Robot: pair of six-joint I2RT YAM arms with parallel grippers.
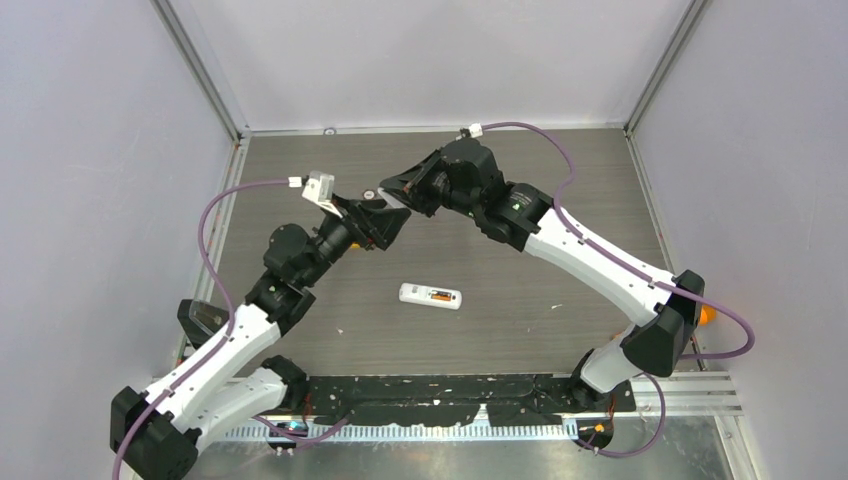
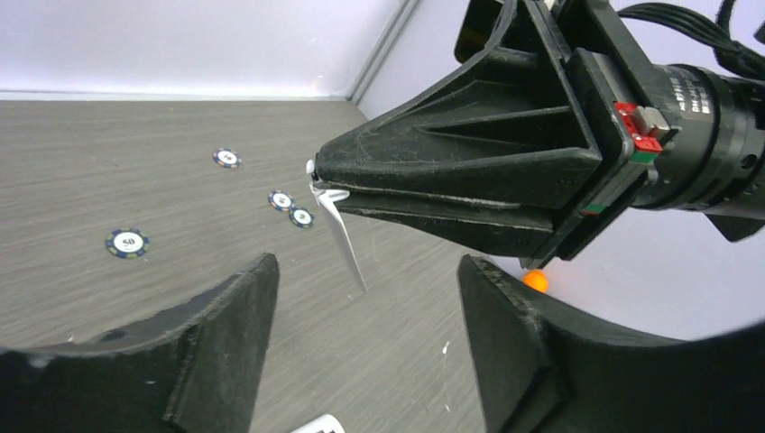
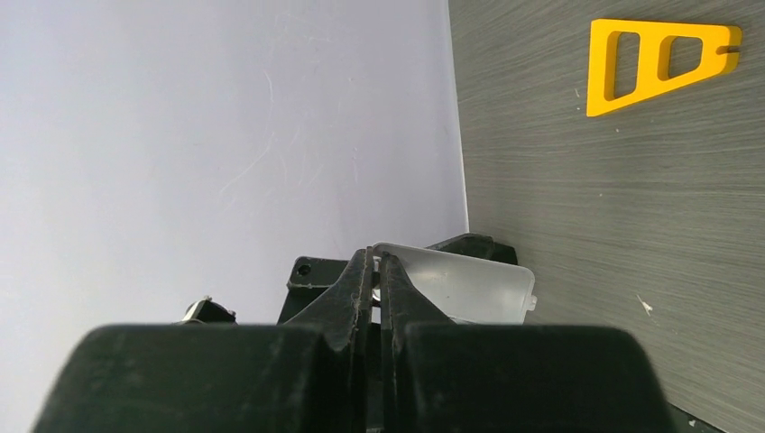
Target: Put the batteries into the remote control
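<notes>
The white remote (image 1: pixel 430 296) lies on the table, battery bay up with orange-black showing inside. My right gripper is shut on a pale battery cover (image 3: pixel 465 284), raised above the table. In the left wrist view that cover (image 2: pixel 343 234) hangs from the right fingertips. My left gripper is part open around the lower part of the cover, its fingertips on either side, apparently not touching it.
A yellow plastic bracket (image 3: pixel 631 90) lies on the table. Several poker chips (image 2: pixel 126 242) are at the back. An orange object (image 2: pixel 535 280) is at the right edge.
</notes>
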